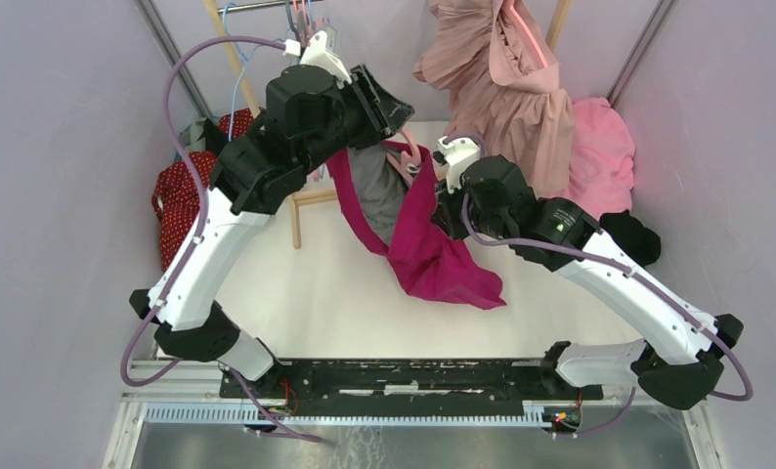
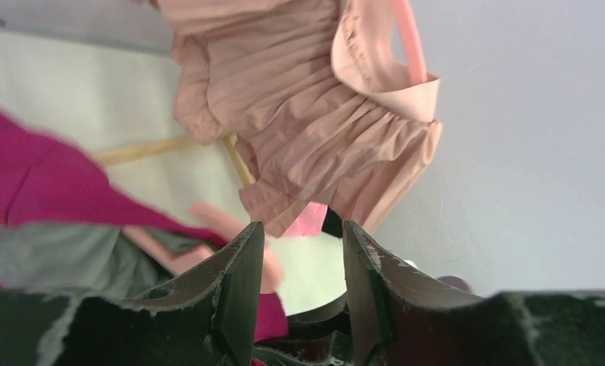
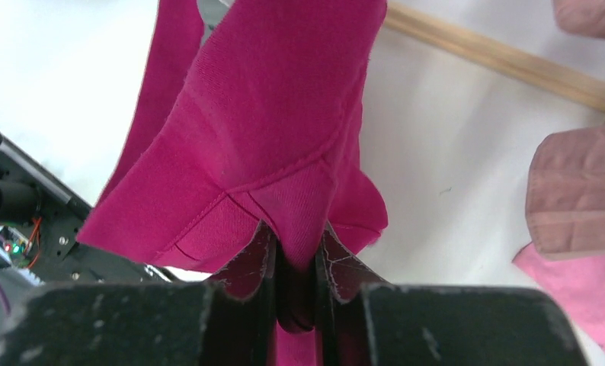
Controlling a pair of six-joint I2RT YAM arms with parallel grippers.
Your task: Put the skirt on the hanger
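The magenta skirt (image 1: 433,254) with grey lining (image 1: 376,186) hangs mid-air between my arms in the top view. A pink hanger (image 1: 410,151) sits inside its waist opening, its lower part hidden by cloth. My left gripper (image 1: 400,115) is above the hanger. In the left wrist view its fingers (image 2: 246,267) stand apart, holding nothing; the blurred hanger (image 2: 227,225) lies beside and partly behind one finger. My right gripper has a gathered fold of the skirt (image 3: 261,114) pinched between its fingers.
A dusty-pink garment (image 1: 511,107) hangs at the back right, above a pink cloth (image 1: 599,156) and a black item (image 1: 630,237). Red dotted fabric (image 1: 181,200) lies at the left. Hangers crowd the rail (image 1: 257,6) at the back left. The front white floor is clear.
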